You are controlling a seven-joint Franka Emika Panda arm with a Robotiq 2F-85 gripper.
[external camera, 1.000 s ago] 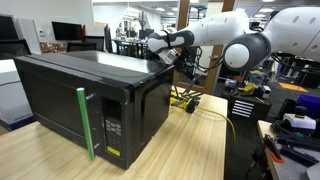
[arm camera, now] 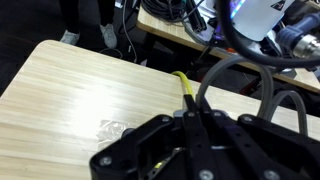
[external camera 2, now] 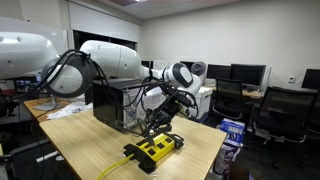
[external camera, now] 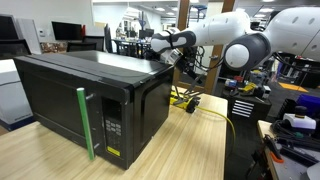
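A yellow power strip [external camera 2: 172, 143] with black plugs in it lies on the wooden table in exterior view 2. Low over the strip, close to the plugs, is my gripper [external camera 2: 158, 128], dark and small in that view. The wrist view has the dark gripper body along its bottom, with dark loops of cable [arm camera: 240, 62] arching above it. Its fingertips are hidden there, so I cannot tell what lies between them. A yellow cord [arm camera: 186, 85] runs away from the strip across the table.
A large black microwave [external camera: 115, 115] fills the left of exterior view 1, its side towards the arm. A green strip [external camera: 86, 125] stands at its front. Bare table [external camera 2: 95, 132] lies between microwave and power strip. Office chairs [external camera 2: 285, 112] stand beyond the table.
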